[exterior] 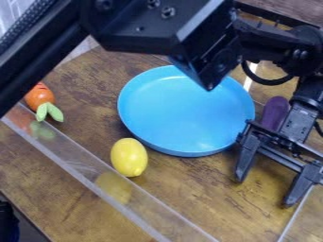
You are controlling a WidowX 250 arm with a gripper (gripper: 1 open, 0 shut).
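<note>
My gripper (265,189) is low at the right, its black fingers apart and pointing down to the wooden table, just right of a blue plate (177,118). A purple eggplant-like object (274,112) lies behind the gripper, partly hidden by it. A yellow lemon-like object (128,157) sits left of the plate's near side. An orange carrot-like toy with green leaves (40,97) lies at the far left.
A clear plastic strip (94,175) runs diagonally across the lower left. The arm covers the top of the view. Bare wood (190,198) shows in front of the plate.
</note>
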